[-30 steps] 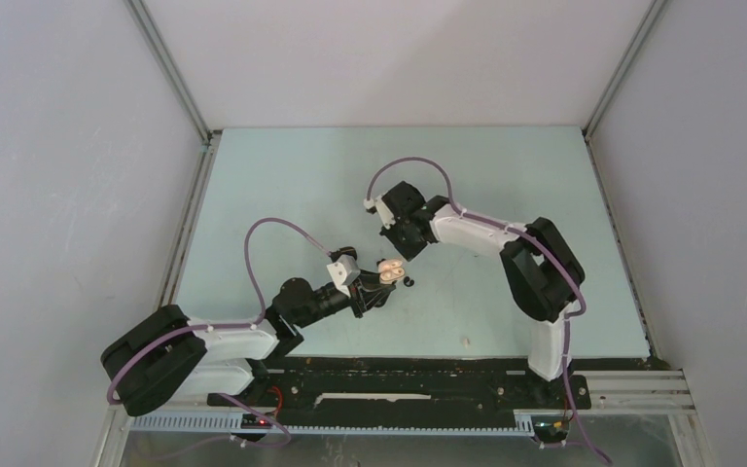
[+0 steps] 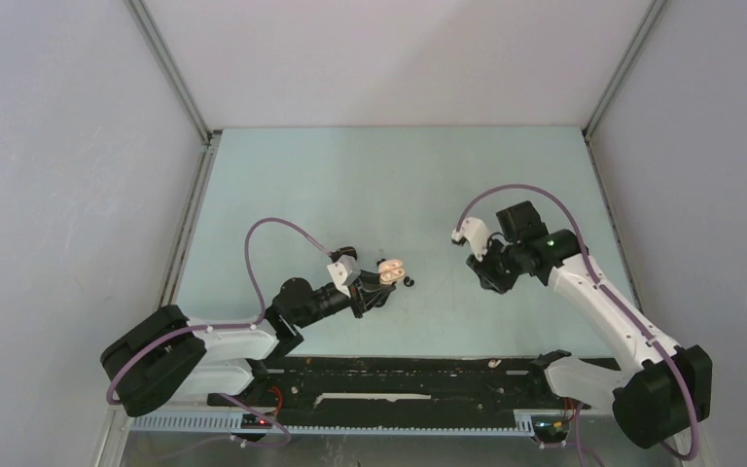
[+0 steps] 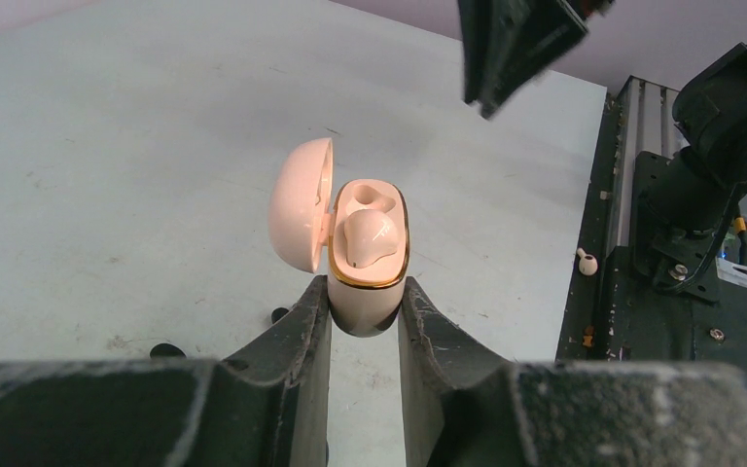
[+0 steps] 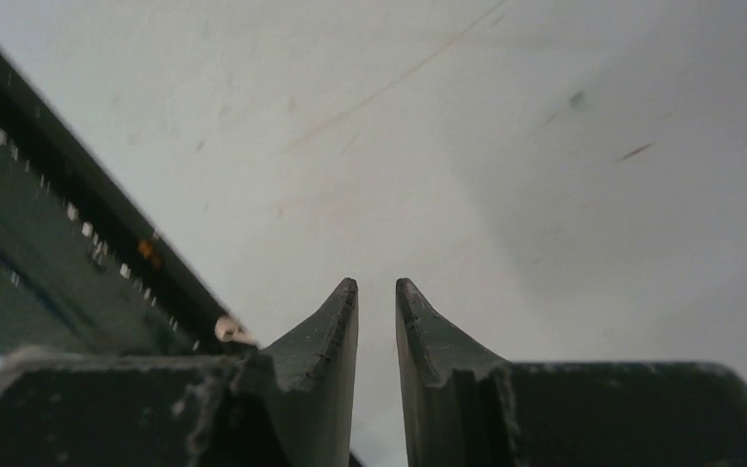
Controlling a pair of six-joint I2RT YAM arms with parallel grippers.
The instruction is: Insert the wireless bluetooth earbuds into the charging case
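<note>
My left gripper is shut on the pale pink charging case [image 3: 360, 292], whose lid stands open to the left; one slot holds a pink earbud [image 3: 372, 233], the other cavity shows no earbud. In the top view the case [image 2: 391, 269] sits just left of the table's middle. Small dark pieces [image 2: 409, 282] lie beside it, also seen below the case [image 3: 167, 351] in the left wrist view. My right gripper [image 2: 481, 272] is off to the right over bare table; in the right wrist view its fingertips [image 4: 346, 297] stand slightly apart, nothing visible between them.
The pale table [image 2: 350, 175] is clear at the back and right. A dark rail [image 2: 418, 370] runs along the front edge, with a small pale object [image 3: 588, 263] on it.
My right arm has swung right and toward the front, away from the case. The left gripper and case have not moved.
</note>
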